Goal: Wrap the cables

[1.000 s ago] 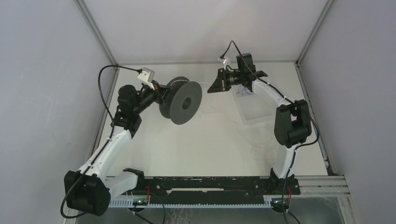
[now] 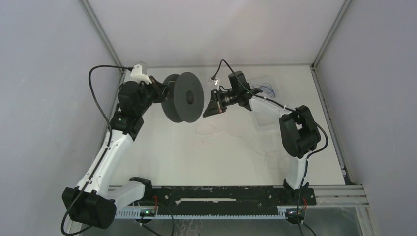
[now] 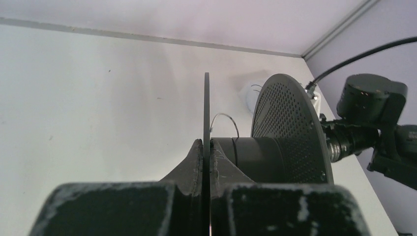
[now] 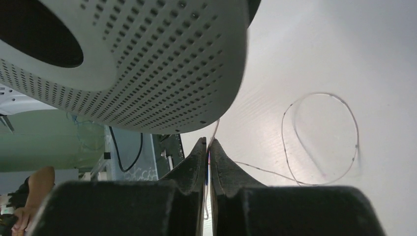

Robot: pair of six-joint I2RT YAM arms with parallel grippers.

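My left gripper (image 2: 163, 89) is shut on the flange of a dark grey spool (image 2: 189, 97), holding it raised above the table. In the left wrist view that flange (image 3: 206, 103) appears edge-on between the fingertips; the perforated far flange (image 3: 295, 118) stands right of the hub. A thin pale cable (image 3: 226, 115) arches beside the hub. Right of the spool, my right gripper (image 2: 205, 114) is shut. The right wrist view shows the cable (image 4: 214, 132) running from the spool's rim between its fingertips, with a loose loop (image 4: 321, 93) over the table.
A clear plastic bin (image 2: 265, 127) with bluish wires (image 2: 267, 90) sits at the back right, partly behind the right arm. The front middle of the white table (image 2: 211, 162) is clear apart from faint thin cable.
My right gripper has moved left and toward the front, close beside the spool. The left arm has shifted slightly back and left with the spool, whose flanges have turned more edge-on.
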